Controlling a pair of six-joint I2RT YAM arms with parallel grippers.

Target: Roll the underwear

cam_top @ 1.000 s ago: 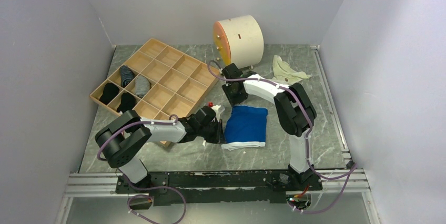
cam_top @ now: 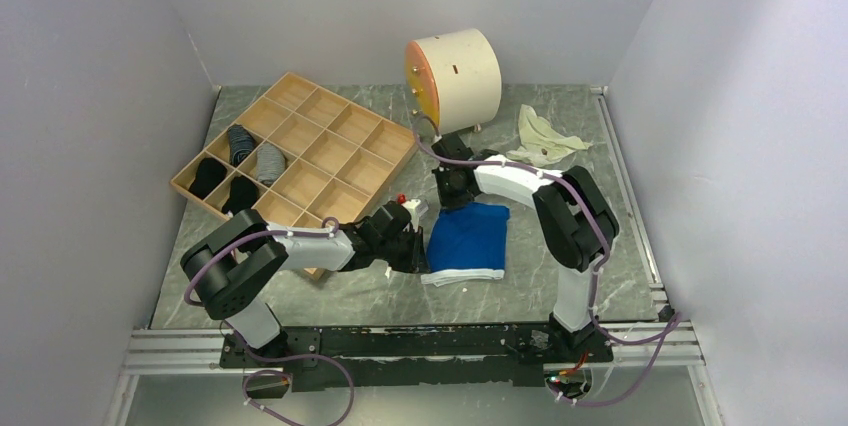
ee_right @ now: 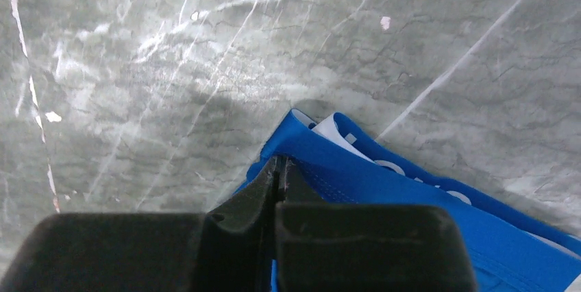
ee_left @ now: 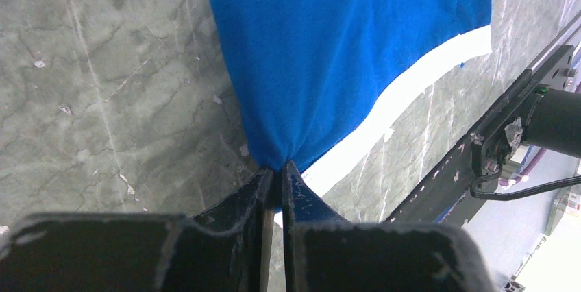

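Blue underwear with a white band point(cam_top: 468, 236) lies folded into a flat rectangle on the grey table, its white edge toward the front. At its front left corner my left gripper is shut on the blue cloth, which creases toward the fingertips in the left wrist view. My right gripper is shut at the far left corner, tips against the blue fabric point(ee_right: 329, 182). No cloth clearly shows pinched between the right fingers. The arms hide both of these corners from above.
A wooden divided tray point(cam_top: 330, 151) with several dark and grey rolled items stands at the left. Behind are a cream drum point(cam_top: 465, 76) and a pale crumpled cloth point(cam_top: 545, 136). Right of the underwear the table is bare.
My right gripper has come forward to the far left corner of the underwear. The left arm and the underwear look unmoved.
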